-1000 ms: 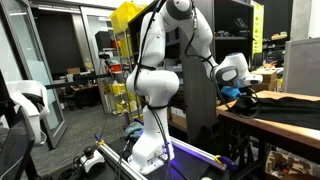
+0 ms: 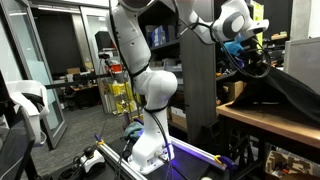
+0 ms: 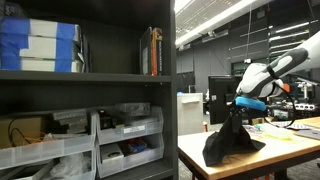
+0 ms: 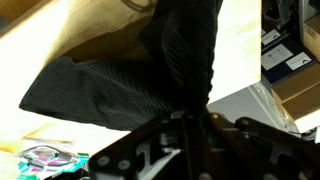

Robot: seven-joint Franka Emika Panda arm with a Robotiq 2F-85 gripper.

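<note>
A black cloth (image 3: 231,142) hangs from my gripper (image 3: 236,101) in the second exterior view, its lower part spread on the wooden table (image 3: 193,145). In the first exterior view the raised gripper (image 2: 262,69) is at the upper right, and the cloth (image 2: 292,96) slopes from it down to the right over the tabletop (image 2: 265,122). From the wrist, the cloth (image 4: 100,90) rises in folds to the fingers at the bottom of the view. My gripper is shut on the cloth; dark fabric hides its fingertips.
Beside the cloth on the table lies a clear plastic item with coloured parts (image 4: 48,158). A dark shelf unit with bins (image 3: 125,130) stands to the left in the second exterior view. Bare tabletop shows around the cloth.
The arm has risen and moved right, in the first exterior view. The cloth, lying flat on the table earlier, is now lifted at the gripper and slopes down from it.
</note>
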